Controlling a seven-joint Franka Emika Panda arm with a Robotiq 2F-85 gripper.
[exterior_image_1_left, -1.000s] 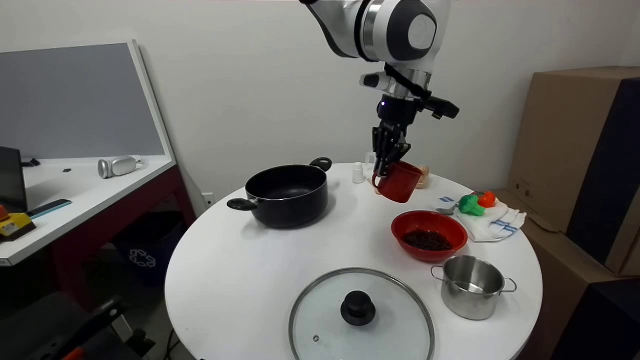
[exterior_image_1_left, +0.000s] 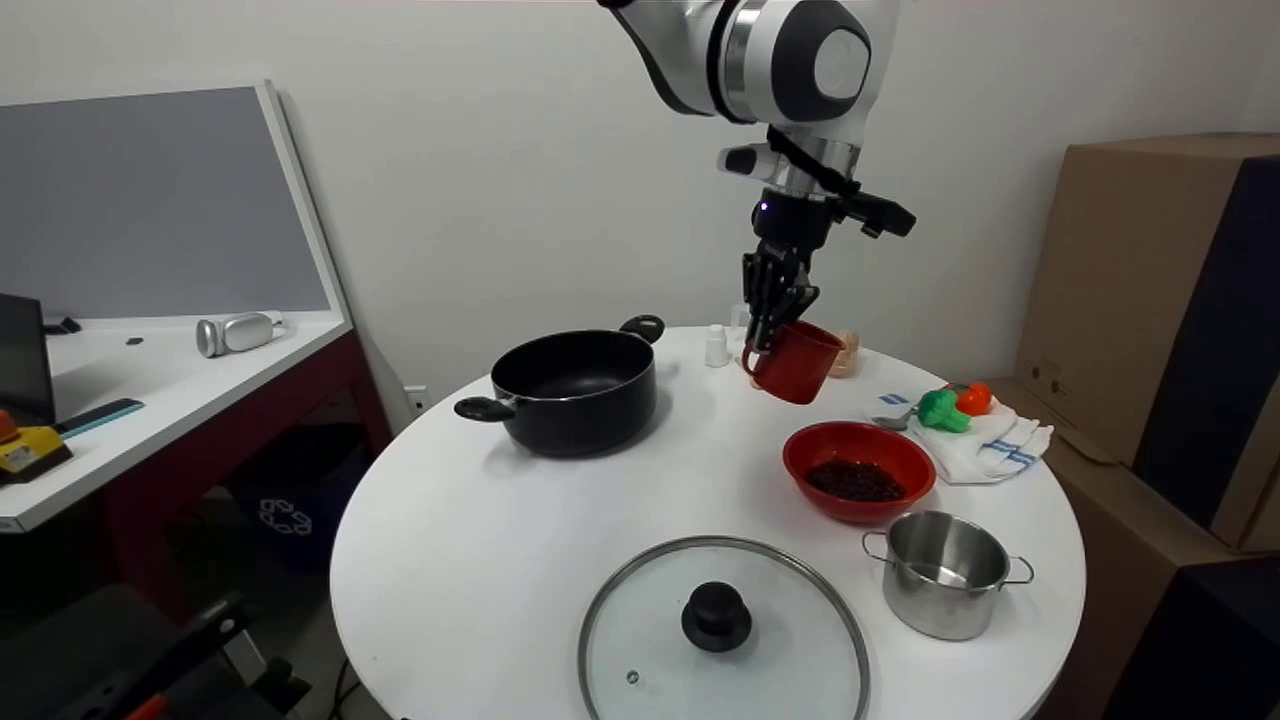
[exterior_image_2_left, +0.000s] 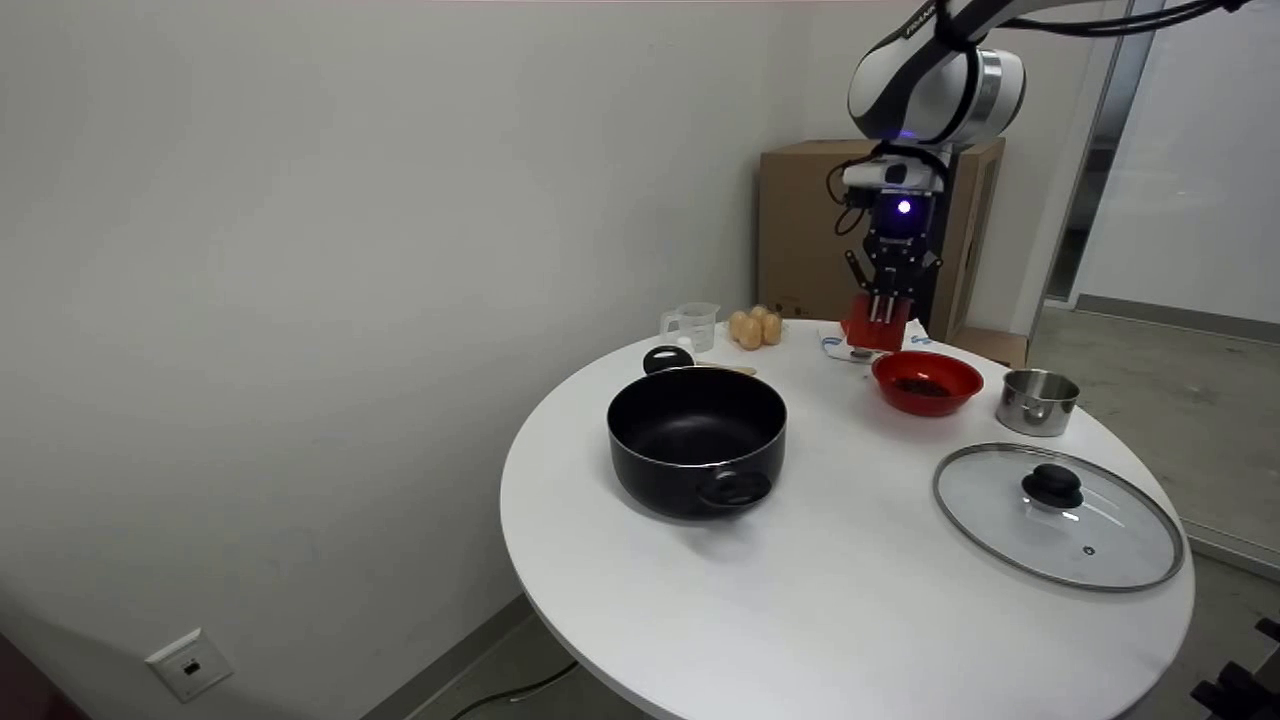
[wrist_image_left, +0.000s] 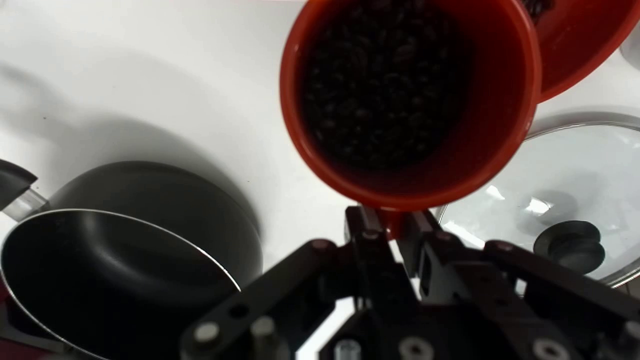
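Observation:
A red cup (exterior_image_1_left: 798, 362) hangs tilted in the air, held by its handle. My gripper is shut on that handle, just below the rim in the wrist view. Dark beans (wrist_image_left: 384, 90) fill part of the cup's inside. A red bowl (exterior_image_1_left: 924, 470) with more dark beans in it stands on the table, lower than the cup and in front of it in exterior view 1. In the wrist view the bowl's edge (wrist_image_left: 591, 54) shows at the upper right, partly hidden by the cup.
An open black pot (exterior_image_1_left: 576, 408) stands to the left. A glass lid (exterior_image_1_left: 768, 666) and a small steel pot (exterior_image_1_left: 942, 606) lie nearer the front. A cloth (exterior_image_1_left: 978, 450) with toy vegetables is at right; eggs (exterior_image_2_left: 753, 330) stand behind. The table's left front is clear.
My gripper and the red cup have shifted very slightly to the left in exterior view 1. Everything on the table stays where it was.

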